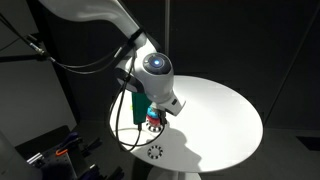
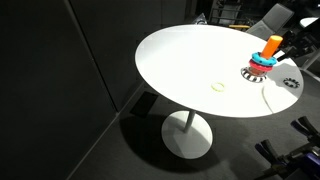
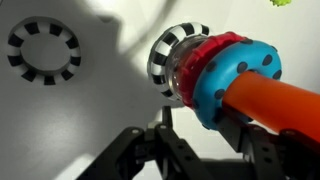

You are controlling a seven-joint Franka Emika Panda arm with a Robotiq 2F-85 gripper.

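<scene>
A stack of rings stands on the white table: a blue dotted ring (image 3: 212, 86) on top, a red ring (image 3: 188, 70) under it, then a clear pinkish layer and a black-and-white striped ring (image 3: 158, 58) at the bottom. An orange cylinder (image 3: 275, 103) rises above the blue ring; exterior view 2 shows the orange cylinder (image 2: 271, 46) upright over the stack. My gripper is close beside the stack, its dark fingertips apart near the blue ring's edge. Whether they touch it is hard to tell. In exterior view 1 the arm partly covers the stack (image 1: 154, 116).
Another striped ring (image 3: 43, 52) lies flat near the table's edge. A pale yellow-green ring (image 2: 218, 87) sits apart on the table (image 2: 190, 60). Much of the tabletop is bare. A green panel (image 1: 140, 106) shows beside the arm.
</scene>
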